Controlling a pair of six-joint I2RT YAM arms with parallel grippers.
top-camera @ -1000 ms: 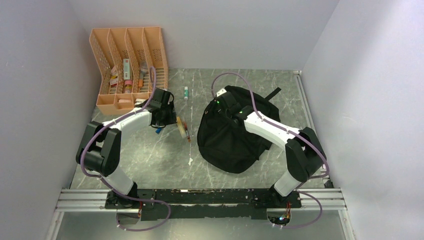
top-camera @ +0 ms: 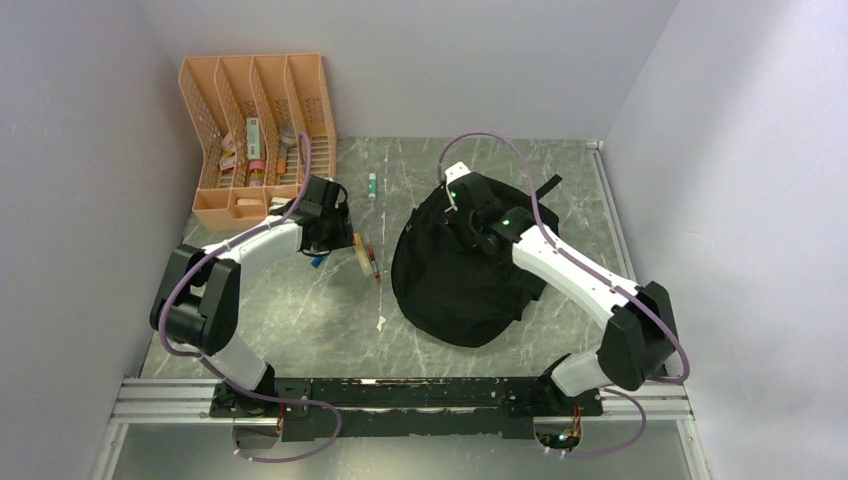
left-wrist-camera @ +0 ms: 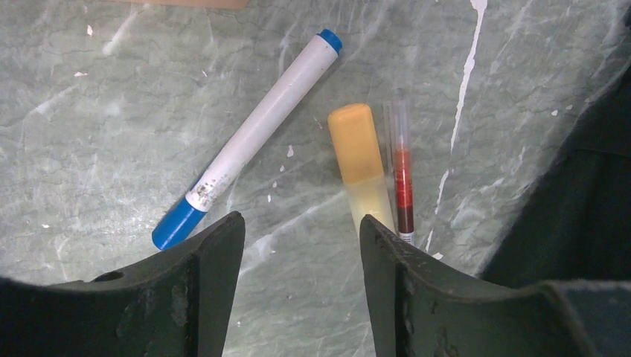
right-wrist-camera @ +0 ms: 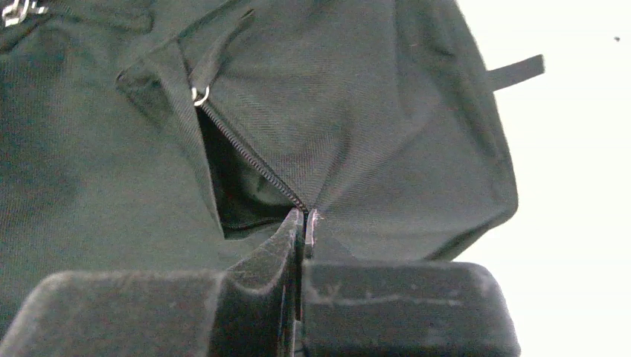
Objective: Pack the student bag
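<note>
The black student bag [top-camera: 462, 295] lies on the right half of the table. In the right wrist view, my right gripper is shut on the zippered edge of the bag's opening. Creases in the cloth run to the fingertips, and a dark gap shows beside the zipper [right-wrist-camera: 253, 158]. My left gripper is open and empty above the table. Ahead of it lie a white marker with blue ends [left-wrist-camera: 260, 123], an orange-capped tube [left-wrist-camera: 357, 145] and a thin red pen [left-wrist-camera: 402, 178].
A peach organizer [top-camera: 245, 200] at the back left holds several items in its slots. A small white-and-teal tube [top-camera: 372, 186] lies between it and the bag. The front left of the table is mostly clear.
My right arm has shifted to the right and slightly toward the back, its gripper end over the bag's upper part. The left arm and the loose pens look unmoved.
</note>
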